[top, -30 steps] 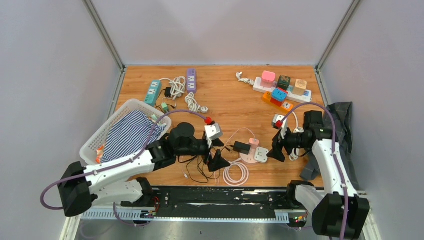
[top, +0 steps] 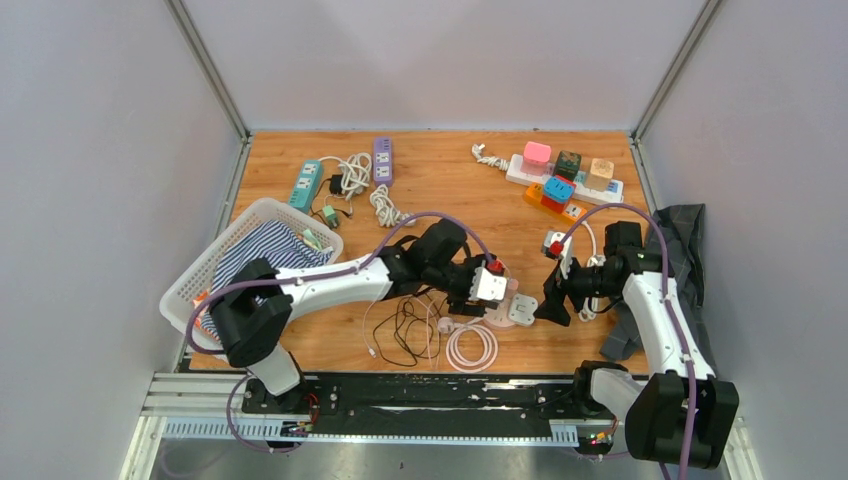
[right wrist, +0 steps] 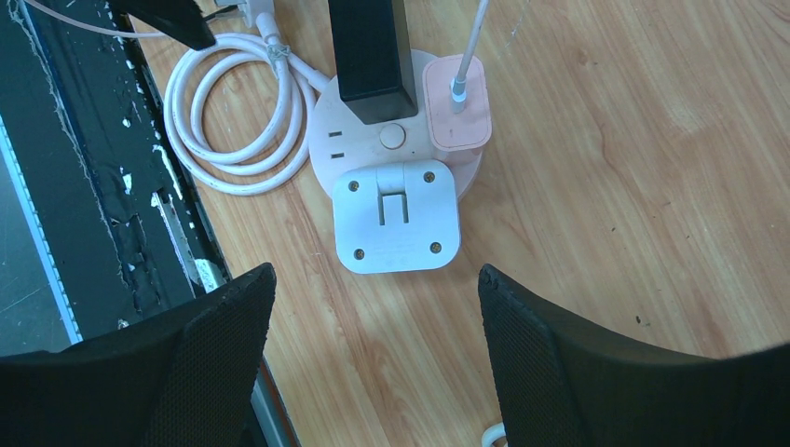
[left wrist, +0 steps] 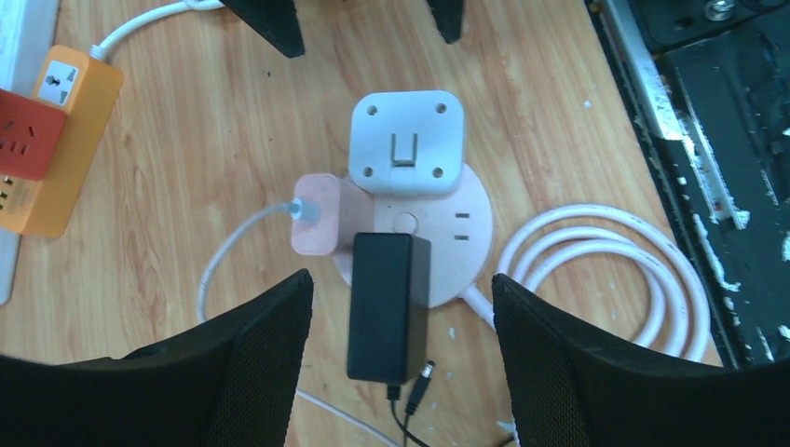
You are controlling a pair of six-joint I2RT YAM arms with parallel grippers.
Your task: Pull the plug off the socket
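The round pale socket [left wrist: 470, 209] lies flat with three plugs on it: a black adapter [left wrist: 380, 307], a pink plug [left wrist: 317, 214] with a white cable, and a white plug [right wrist: 396, 244]. My left gripper is open above the black adapter, which shows between its fingers with a gap on each side. From the top, the left arm hides the adapter. My right gripper stands open to the right of the socket, its fingers flanking the near edge of the white plug from a distance.
A coiled white cord [top: 471, 347] and thin black cables [top: 405, 335] lie by the socket. An orange power strip [top: 548, 199] with a blue-red plug sits at the back right. To the left stands a white basket [top: 180, 290]. Bare wood lies behind the socket.
The left arm has swung right from left of the socket until its gripper is over the black adapter, now covered in the top view. The right arm stays nearly still.
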